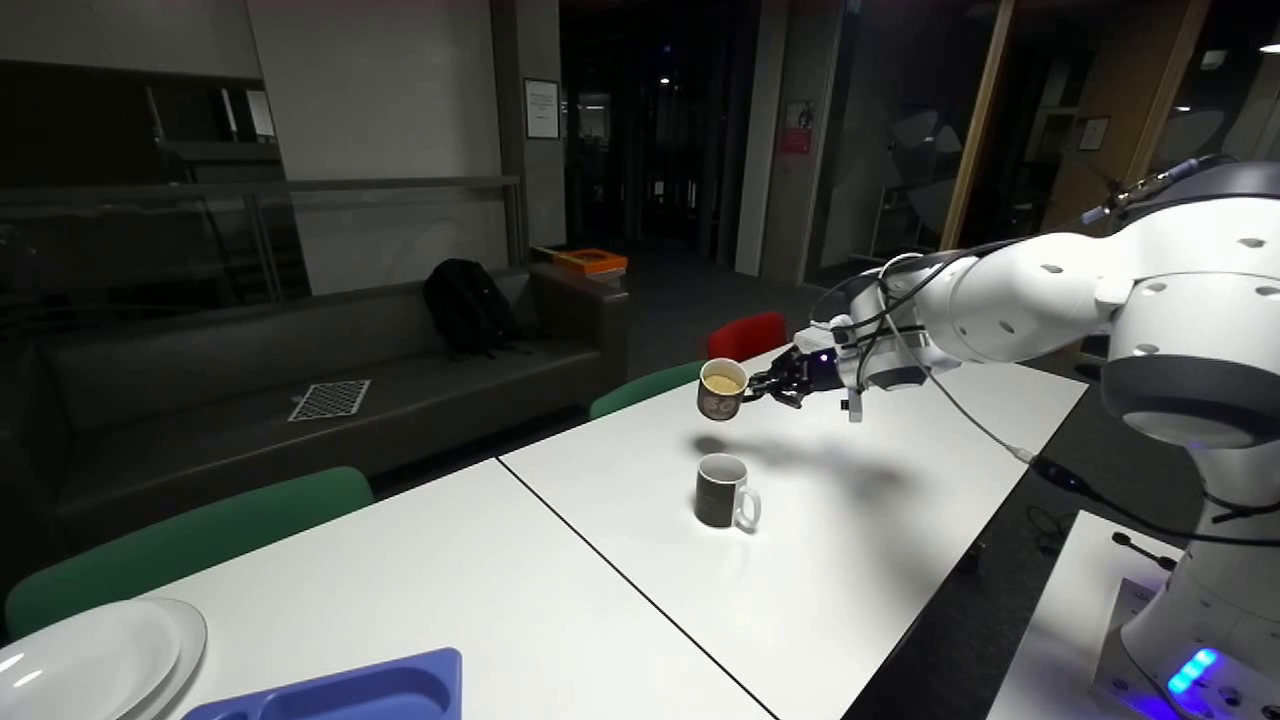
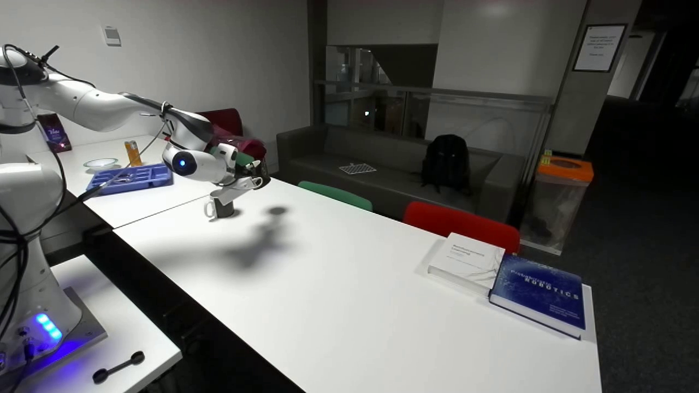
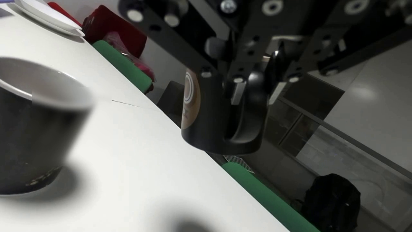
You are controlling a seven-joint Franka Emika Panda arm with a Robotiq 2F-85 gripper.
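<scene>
A dark mug (image 1: 720, 401) with a tan inside and a round tan print hangs above the table, its shadow lying apart below it. My gripper (image 1: 756, 388) is shut on the handle of this mug; in the wrist view the fingertips (image 3: 238, 92) stand at the handle, and the mug's dark body (image 3: 210, 123) is seen upright. A second mug (image 1: 716, 494), dark outside with a white inside and white handle, stands upright on the table, nearer exterior view 1. The wrist view has this standing mug (image 3: 34, 131) large at the left, apart from the held one.
White plates (image 1: 90, 660) and a blue tray (image 1: 360, 690) lie at the table's other end. Two books, one white (image 2: 466, 257) and one blue (image 2: 538, 291), rest at the far corner. Green and red chairs (image 2: 458, 226) line the back edge. Mid-table is clear.
</scene>
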